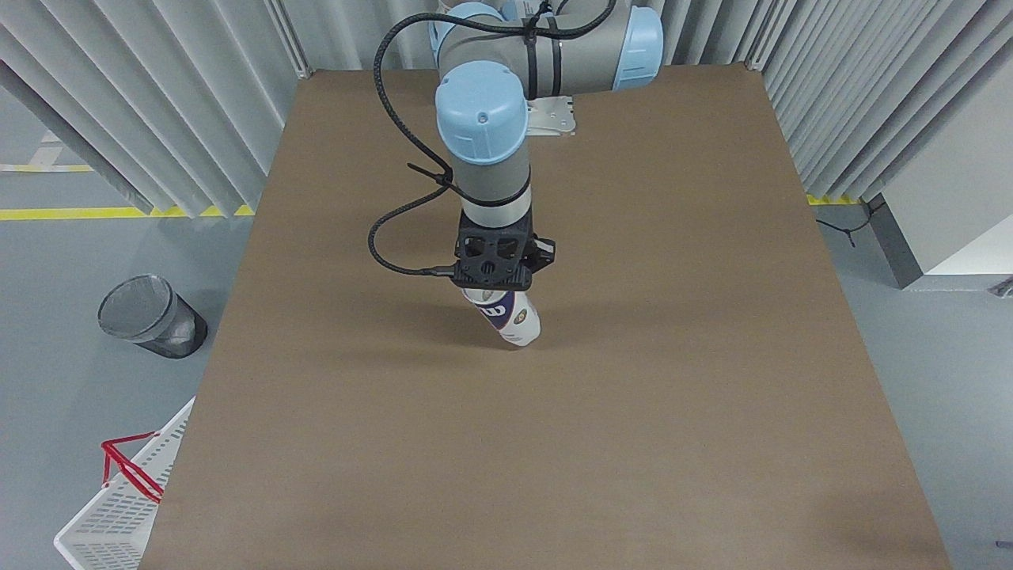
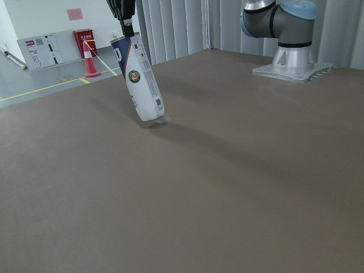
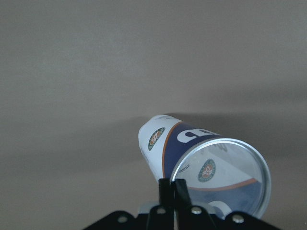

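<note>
A white and navy cylindrical tube with an open top hangs tilted under my gripper, which is shut on its rimmed top end with one finger inside, as the wrist view shows. In the left view the tube (image 2: 142, 85) slants down from the fingers, its bottom very near or on the table (image 2: 199, 199); I cannot tell whether it touches. A small pale patch (image 2: 164, 120) shows on the table beside the tube's bottom. In the front view the tube (image 1: 506, 318) sticks out below the black gripper housing.
The brown tabletop (image 1: 541, 446) is otherwise clear. The arm's base (image 2: 290, 71) is mounted at the back. Off the table's left side are a bin (image 1: 152, 318) and a white basket (image 1: 114, 522) with red handles.
</note>
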